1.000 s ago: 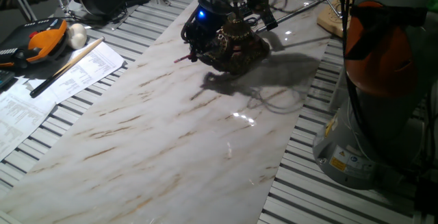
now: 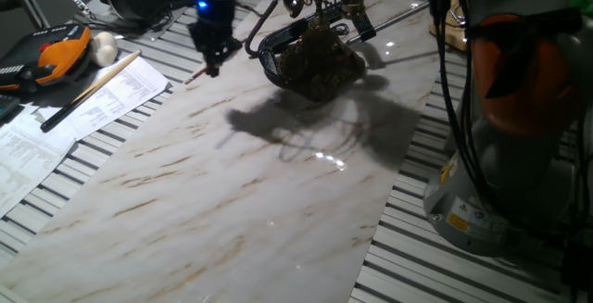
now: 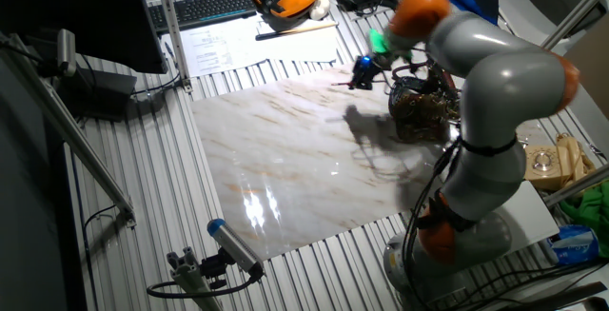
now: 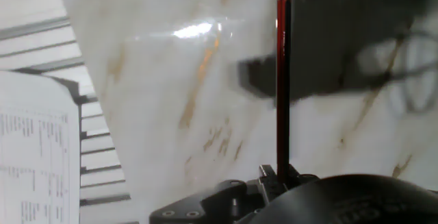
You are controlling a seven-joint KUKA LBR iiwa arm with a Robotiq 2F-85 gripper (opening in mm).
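My gripper [image 2: 213, 66] hangs over the far part of the marble-patterned board, left of an ornate, dark old-style telephone [image 2: 320, 62] and apart from it. In the wrist view a thin dark-red rod [image 4: 283, 80] stands out straight from between the small fingers of the gripper, which look shut on it. Exterior view 2 shows the gripper [image 3: 360, 81] with the rod's reddish tip pointing left, clear of the board. Partly behind the arm there is the telephone [image 3: 419, 111]. The rod's held end is hidden.
Papers [image 2: 111, 94] with a long dark-and-tan stick [image 2: 88, 92] lie left of the board, near an orange-black device [image 2: 46, 55]. A beige telephone [image 3: 552, 164] sits behind the arm. The board's [image 2: 185, 210] near and middle parts are bare.
In exterior view 1 my gripper has moved left and upward from in front of the telephone, uncovering more of it. The rod moved along with it. The telephone stays put.
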